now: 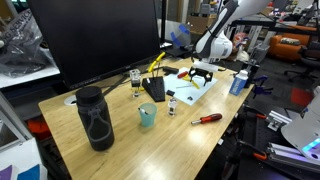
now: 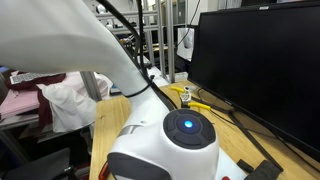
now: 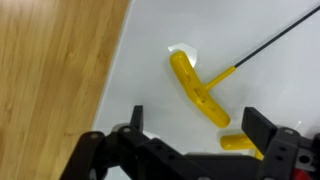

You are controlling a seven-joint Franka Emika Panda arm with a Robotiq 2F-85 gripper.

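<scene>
In the wrist view, a yellow T-handled tool (image 3: 200,90) with a thin dark shaft lies on a white sheet (image 3: 140,65). My gripper is open above the sheet, its two fingers (image 3: 122,142) wide apart. Nothing sits between the fingertips, and the tool's handle shows just ahead of them. Part of a second yellow handle (image 3: 237,142) appears by the right finger. From exterior view 1, the arm (image 1: 207,48) leans over the far end of the sheet; the fingertips are too small there to make out. In exterior view 2 the arm's white body hides the gripper.
A red-handled screwdriver (image 1: 207,119), a small bottle (image 1: 172,107), a teal mug (image 1: 147,115) and a black water bottle (image 1: 96,118) stand or lie on the wooden table. The monitor (image 1: 105,40) lines the back. A blue-and-white can (image 1: 239,82) is near the right edge.
</scene>
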